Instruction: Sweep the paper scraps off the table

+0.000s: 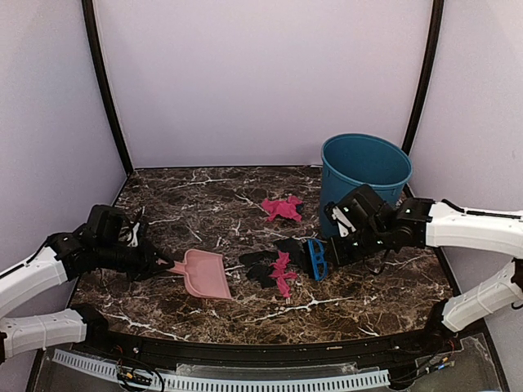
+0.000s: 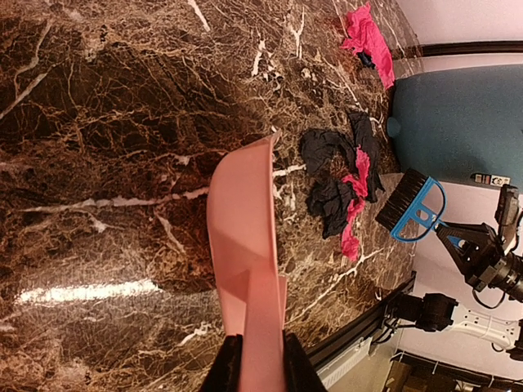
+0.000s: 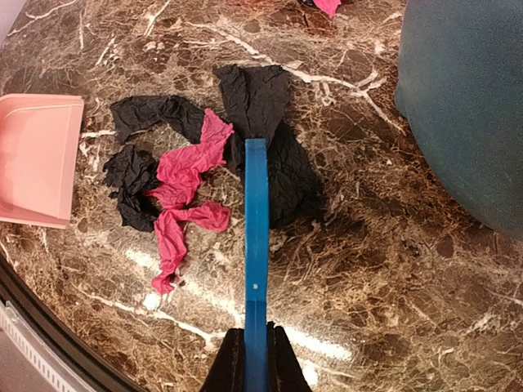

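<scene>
A pink dustpan (image 1: 207, 274) is held by its handle in my left gripper (image 1: 153, 263), which is shut on it. The pan looks empty, its open edge facing the scraps. My right gripper (image 1: 340, 248) is shut on a blue brush (image 1: 318, 260), whose dark bristles (image 2: 402, 196) show in the left wrist view. Between pan and brush lie crumpled black paper scraps (image 3: 274, 155) and pink paper scraps (image 3: 181, 175) on the table. Farther back lies another pink scrap (image 1: 282, 207), with something black beside it. Whether the bristles touch a black scrap cannot be told.
A tall teal bin (image 1: 329, 192) stands at the back right, close behind my right gripper. Dark marbled table (image 1: 188, 212) is bare at the back left. A black rail (image 1: 245, 352) runs along the front edge.
</scene>
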